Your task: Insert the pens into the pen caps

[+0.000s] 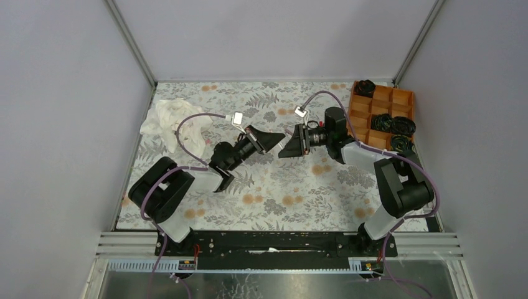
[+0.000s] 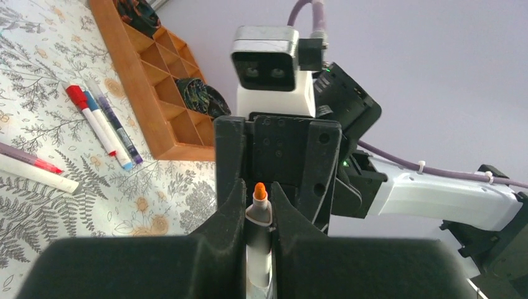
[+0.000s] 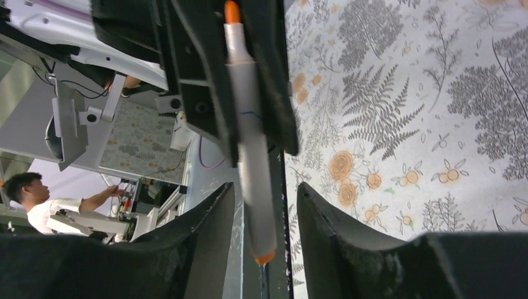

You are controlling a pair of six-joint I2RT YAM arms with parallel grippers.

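A white pen (image 3: 254, 156) with an orange tip and an orange rear end is pinched by my left gripper, which is shut on it. In the left wrist view its orange tip (image 2: 260, 191) points up out of the fingers. My right gripper stands part open; the pen's rear length shows between its fingers with gaps at both sides. From the top view, both grippers meet near the middle of the table. On the table lie a red-capped pen (image 2: 93, 121), a blue-capped pen (image 2: 111, 128) and a purple pen (image 2: 118, 126).
A white pen (image 2: 38, 174) and a pink pen (image 2: 28, 157) lie farther left in the left wrist view. A wooden compartment tray (image 1: 359, 114) with dark coils stands at the back right. White cloth (image 1: 176, 118) is bunched at the back left. The front of the table is clear.
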